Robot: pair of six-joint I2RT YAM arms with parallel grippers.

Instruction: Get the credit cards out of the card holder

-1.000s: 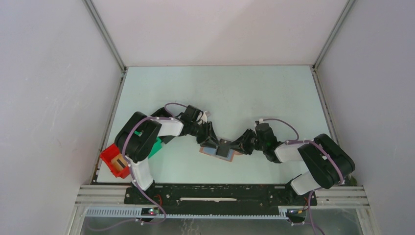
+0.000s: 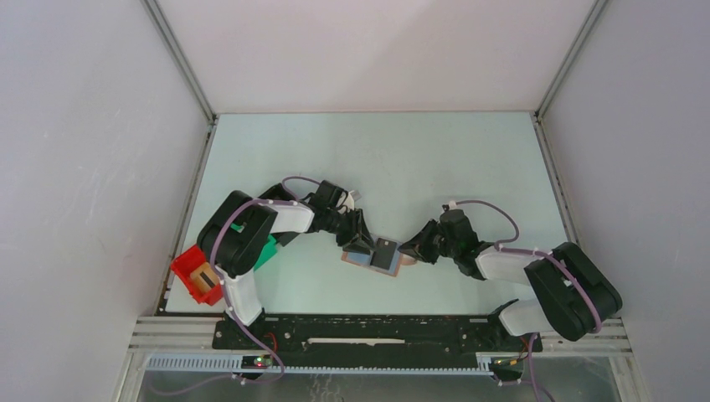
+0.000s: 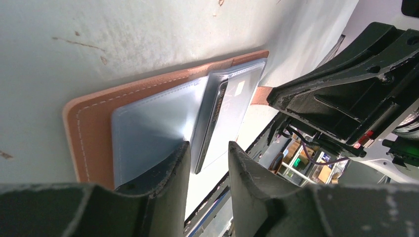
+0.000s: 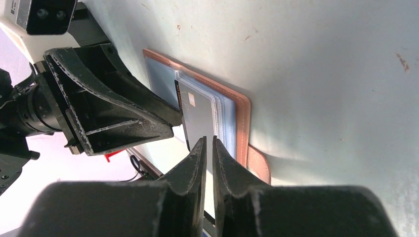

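Note:
The card holder point(image 2: 396, 268) lies spread flat near the table's front edge, brown leather point(image 3: 91, 113) with clear sleeves. A grey card with a dark edge is inside a sleeve around its middle, and the right wrist view shows the same card point(image 4: 200, 111). Over the holder's left part, my left gripper is part open, its fingers apart with nothing gripped between them. At the holder's right end, my right gripper has a narrow gap between its tips and no card in it. Whether its tips touch the sleeve is unclear.
At the left stand a red bin point(image 2: 180, 270) with something tan inside, a green bin point(image 2: 266, 253) and a black bin point(image 2: 280, 191), partly covered by my left arm. The table's back and right-hand areas are bare.
My right arm has shifted slightly to the right, its gripper drawing a little away from the grey card. The left arm and the holder look unchanged.

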